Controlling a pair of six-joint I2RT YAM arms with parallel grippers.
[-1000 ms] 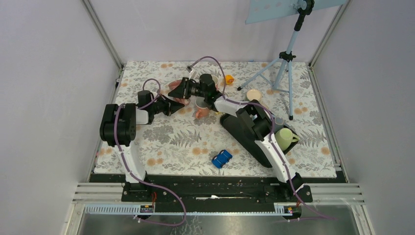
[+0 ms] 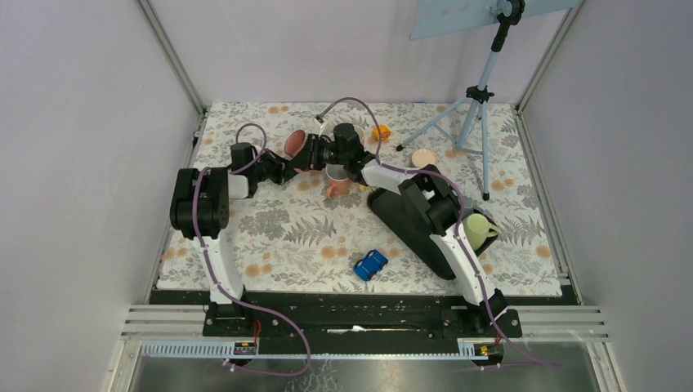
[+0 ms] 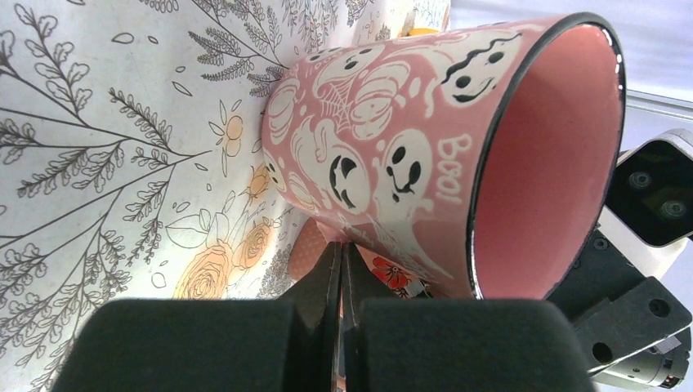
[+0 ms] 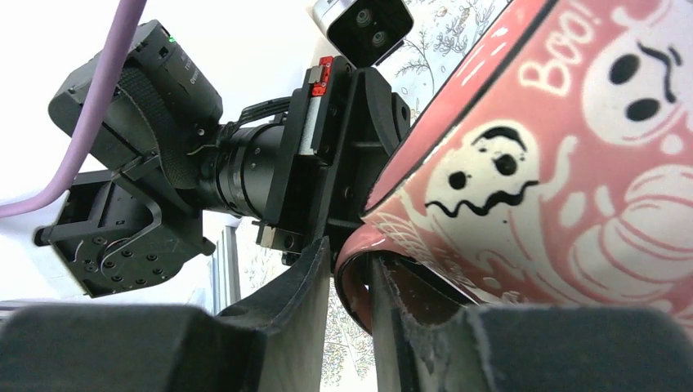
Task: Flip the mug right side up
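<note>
The pink mug (image 2: pixel 295 143) with white ghost faces lies tilted on its side at the back left; its dark-rimmed opening fills the right of the left wrist view (image 3: pixel 368 122). My right gripper is shut on the mug's pink handle, seen between its fingertips in the right wrist view. My left gripper is shut, its fingertips just below the mug's body, with nothing visible between them. In the top view both grippers meet at the mug and partly hide it.
Other mugs (image 2: pixel 337 184) stand just right of the grippers. A yellow item (image 2: pixel 382 131) is behind, a black tray (image 2: pixel 400 224) and tripod (image 2: pixel 478 95) to the right, a blue toy car (image 2: pixel 370 265) in front. The front-left table is clear.
The right gripper has shifted slightly right and down in the top view, and the mug's opening appears more tilted. The left arm has moved slightly right.
</note>
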